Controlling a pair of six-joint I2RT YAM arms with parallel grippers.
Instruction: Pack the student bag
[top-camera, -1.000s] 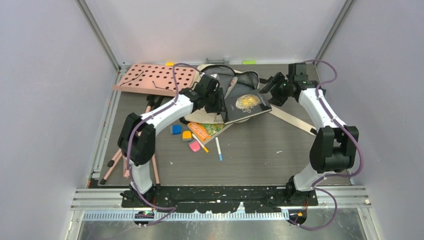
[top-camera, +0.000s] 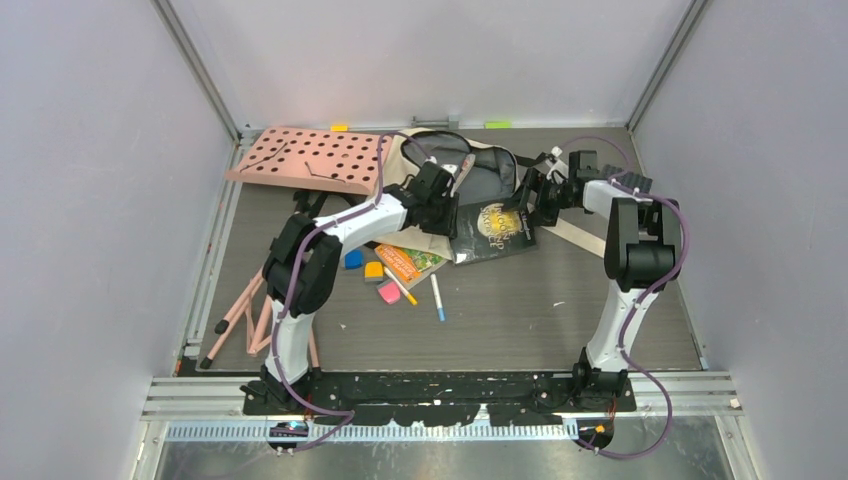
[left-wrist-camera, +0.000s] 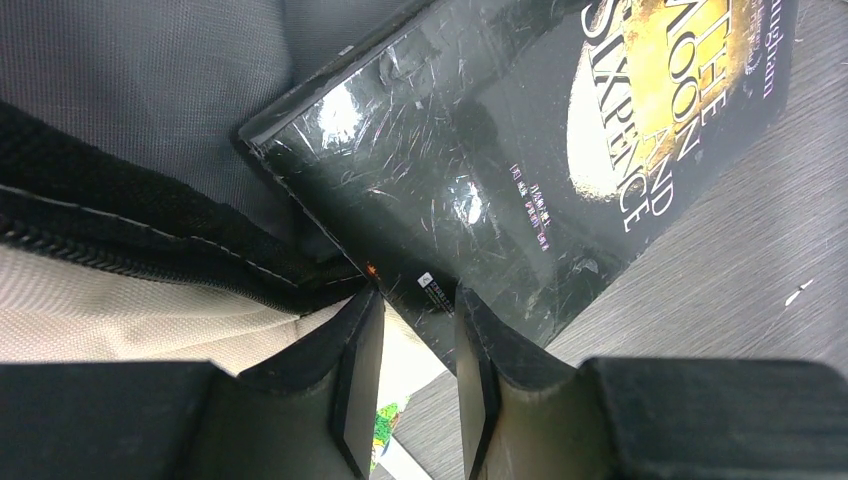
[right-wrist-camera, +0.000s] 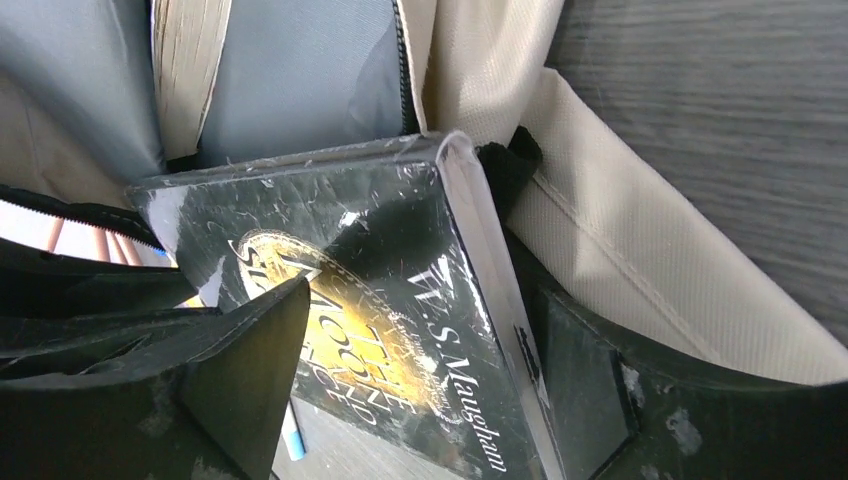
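Observation:
A black hardcover book (top-camera: 498, 228) with a gold cover picture lies in front of the open mouth of the beige and grey bag (top-camera: 411, 239). My left gripper is shut on the book's left end, one finger on each side of its edge. At the right end, my right gripper stands open around the book (right-wrist-camera: 400, 225), whose page edge runs close to the right-hand finger (right-wrist-camera: 585, 370). The bag's grey inside (left-wrist-camera: 170, 85) shows behind the book in the left wrist view.
An orange-green book (top-camera: 408, 263) lies front left of the bag, near blue, yellow and pink blocks (top-camera: 388, 292) and two markers (top-camera: 438, 298). A pink perforated board (top-camera: 310, 158) stands at the back left. The front right table is clear.
The book has come down lower and turned a little. My right gripper has moved left, onto the book's right end.

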